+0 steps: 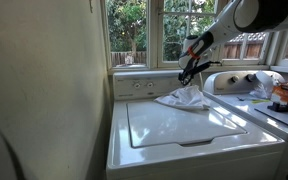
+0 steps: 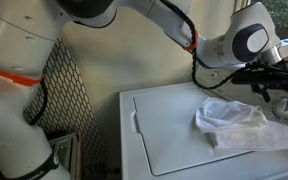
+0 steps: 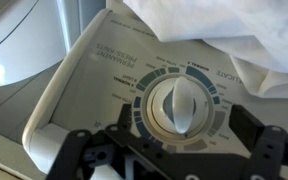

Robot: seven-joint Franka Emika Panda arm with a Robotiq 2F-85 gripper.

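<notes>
In the wrist view a white control knob (image 3: 181, 106) sits on the grey dial panel, its grip ridge running nearly upright in the picture. My gripper stands open, one dark finger to each side of the knob and nothing held between them. Exterior view 1 has the gripper (image 1: 187, 77) over the back of the white washer (image 1: 174, 132), by its control panel. A white cloth (image 2: 234, 122) lies crumpled on the machine's top beneath the arm; its folds reach the upper right of the wrist view, close to the knob.
A second white machine (image 1: 269, 115) stands to the right, with an orange-and-white container (image 1: 286, 92) and other items on it. Windows (image 1: 149, 30) rise behind the panel, and a wall (image 1: 44, 80) closes the left. Most of the washer's lid is clear.
</notes>
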